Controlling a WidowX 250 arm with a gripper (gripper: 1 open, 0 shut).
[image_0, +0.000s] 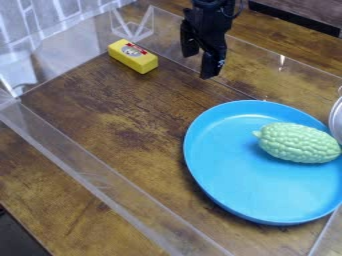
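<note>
The black gripper (205, 52) hangs at the top centre, over the wooden table near the back clear wall, right of a yellow box (132, 56) with a printed label. Whether its fingers are open or shut is unclear. A blue plate (221, 170) fills the lower right, and a pale green bumpy toy vegetable (297, 143) lies on it toward the right.
Clear plastic walls (102, 194) edge the work area. The left and middle of the wooden table (107, 125) are bare. A silvery round object (335, 115) is cut off at the right edge.
</note>
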